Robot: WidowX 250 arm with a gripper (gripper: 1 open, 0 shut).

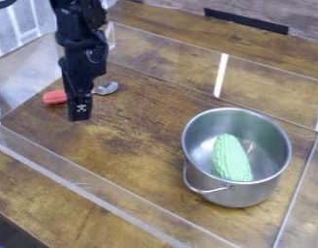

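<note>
My black gripper (74, 108) hangs on the left side of the table, open, its fingertips low over the wood. Just behind it lies a red object (54, 97), partly hidden by the gripper, with a small metallic piece (106, 88) to its right, perhaps part of the same utensil. On the right stands a steel pot (263, 176) with a handle, holding a light green corn-shaped object (231, 158).
The wooden table (143, 174) is clear through the middle and front left. Clear panel edges run along the left and right sides, and a white tape strip (221, 76) lies at the back.
</note>
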